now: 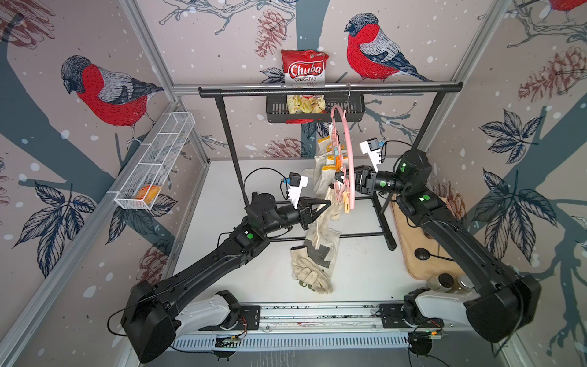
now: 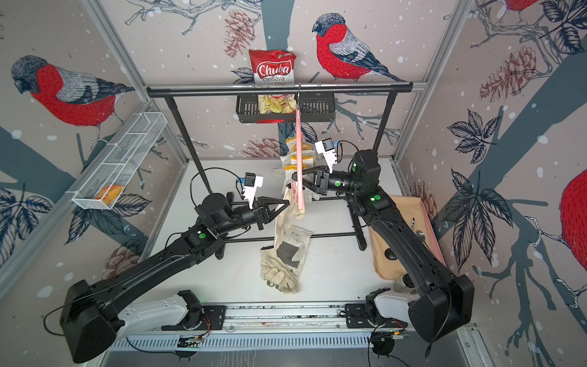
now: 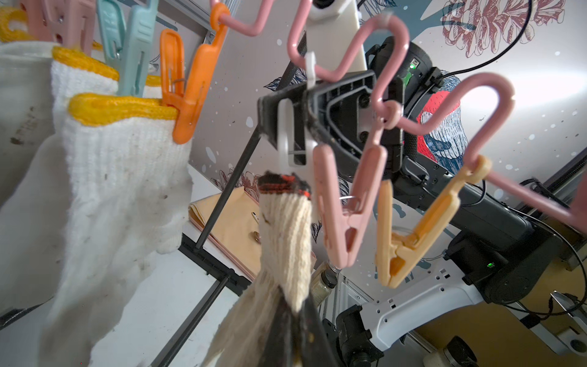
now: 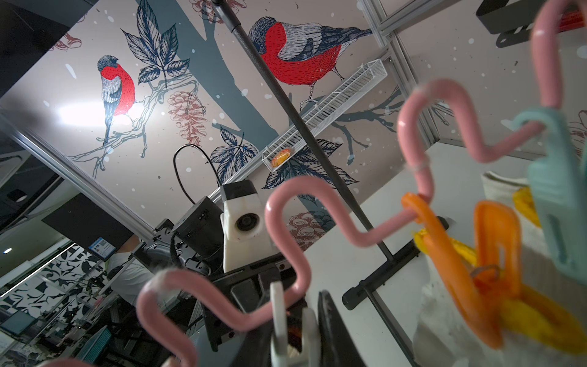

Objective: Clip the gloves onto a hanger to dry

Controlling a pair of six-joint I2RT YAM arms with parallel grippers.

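Observation:
A pink hanger (image 1: 347, 131) with coloured clips hangs from the black rail. White gloves with yellow cuffs (image 3: 122, 116) are clipped on it, one by an orange clip (image 3: 194, 85). My right gripper is shut on a white clip (image 3: 286, 131), squeezing its handles. My left gripper is shut on a cream glove (image 3: 284, 232), below its dark-and-red cuff. That cuff stands just under the white clip in the left wrist view; whether it sits between the clip's jaws cannot be told. Another cream glove (image 1: 310, 269) lies on the table.
Empty pink (image 3: 348, 208) and yellow clips (image 3: 422, 226) hang close to the held glove. The rack's black leg (image 1: 384, 223) stands behind the right arm. A tan board (image 1: 422, 244) lies at right; the left of the table is clear.

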